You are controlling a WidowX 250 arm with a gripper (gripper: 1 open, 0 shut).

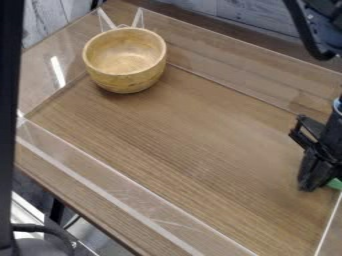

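Note:
My black gripper (307,176) is low at the right edge of the wooden surface, its fingertips pointing down and left. It looks shut, and nothing clearly shows between its fingers. A green object (334,185) lies just behind the fingertips at the right edge, mostly hidden by the gripper and cut off by the frame. A yellow wooden bowl (124,60) stands at the upper left, far from the gripper.
The middle of the wooden surface (160,160) is clear. A clear plastic edge runs along the left side, and weathered grey planks (241,20) form the back.

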